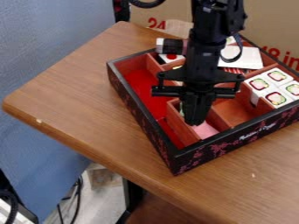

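A black box (183, 161) of toy sushi with red dividers lies on the wooden table. My black gripper (194, 115) points down into a front compartment of the box, just above a pink piece (205, 130). Its fingertips are low inside the compartment; whether they are open or shut on something I cannot tell. White tiles with red and green markings (277, 87) fill a right compartment. The left compartment shows a bare red floor.
Cards (243, 59) and a black object (172, 45) sit at the back of the box. A cardboard box (271, 26) stands behind. The left part of the table (82, 96) is clear.
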